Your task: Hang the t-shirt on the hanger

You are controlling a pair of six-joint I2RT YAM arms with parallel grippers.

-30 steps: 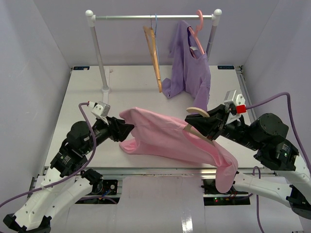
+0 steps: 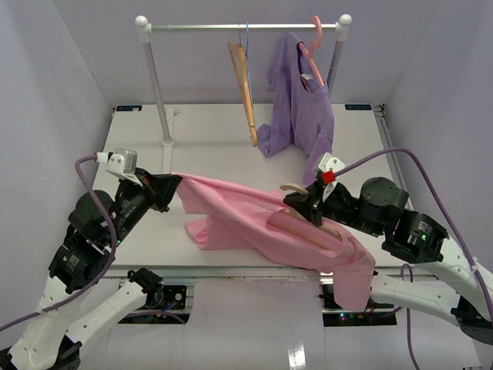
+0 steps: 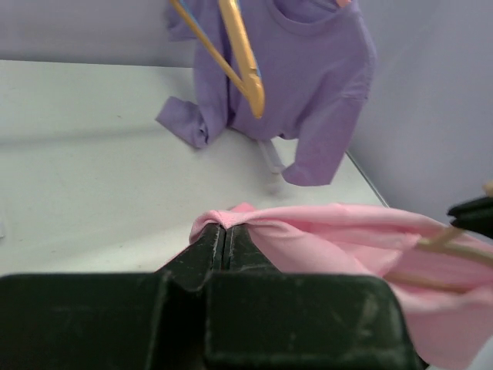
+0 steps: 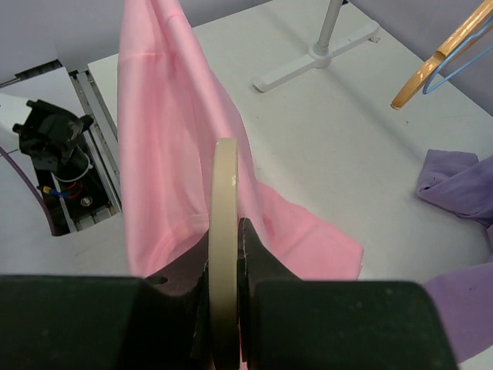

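Note:
A pink T-shirt [image 2: 239, 216] stretches between my grippers, its lower part draped near the table's front edge. My left gripper [image 2: 171, 185] is shut on one corner of it, seen bunched at the fingertips in the left wrist view [image 3: 223, 239]. My right gripper [image 2: 304, 200] is shut on a beige hanger [image 4: 225, 193], which lies partly inside the pink fabric. The hanger's far parts are hidden by the cloth.
A white rail [image 2: 200, 28] at the back holds a wooden hanger, a thin blue hanger and a purple shirt [image 2: 304, 116] on a pink hanger. The white table [image 2: 131, 139] is clear at the left.
My left gripper has closed on the shirt and moved left and up in the top view, pulling the fabric taut. The right gripper has moved slightly left and down with the hanger.

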